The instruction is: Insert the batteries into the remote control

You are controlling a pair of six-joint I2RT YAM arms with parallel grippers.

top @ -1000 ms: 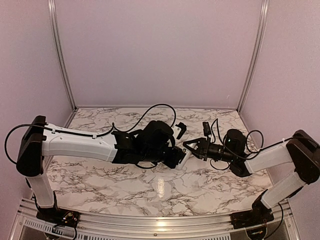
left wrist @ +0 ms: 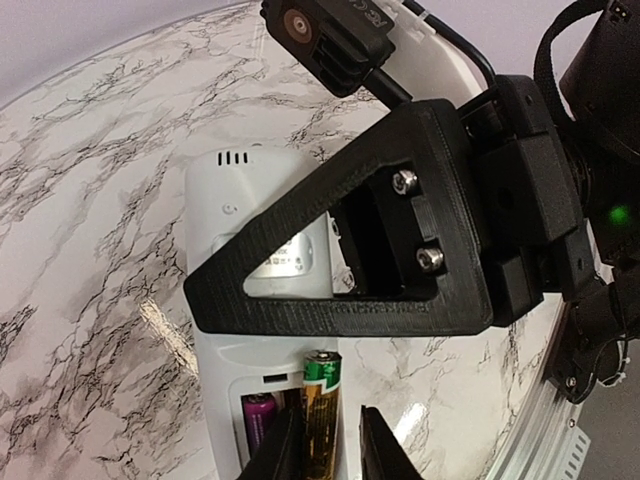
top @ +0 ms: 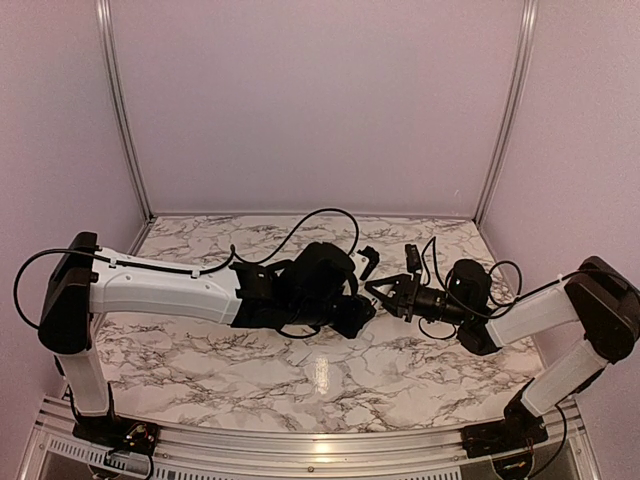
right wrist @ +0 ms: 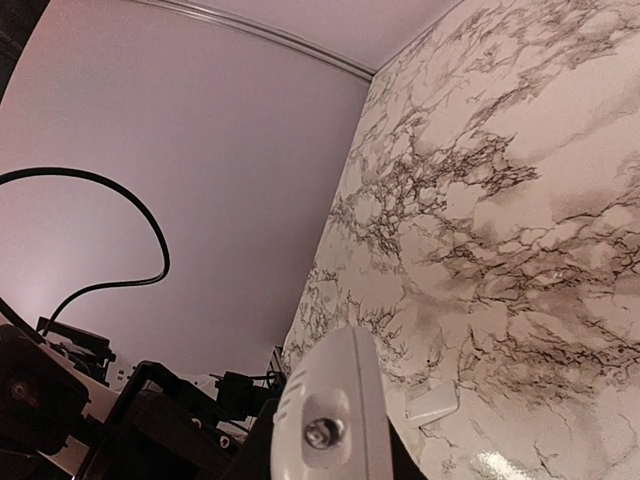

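My right gripper is shut on the white remote control, held upright in the left wrist view with its battery bay uncovered. A purple battery sits in the bay. A green-topped battery stands along the bay's right side, at my left gripper's fingertips, which are parted around its lower part; whether they grip it is unclear. In the right wrist view the remote's end fills the bottom centre.
A small white piece, perhaps the battery cover, lies on the marble table. The table around the two arms is otherwise clear; pale walls surround it.
My left arm has shifted slightly right toward the remote over the last second, covering more of it in the top view. The right arm has stayed still.
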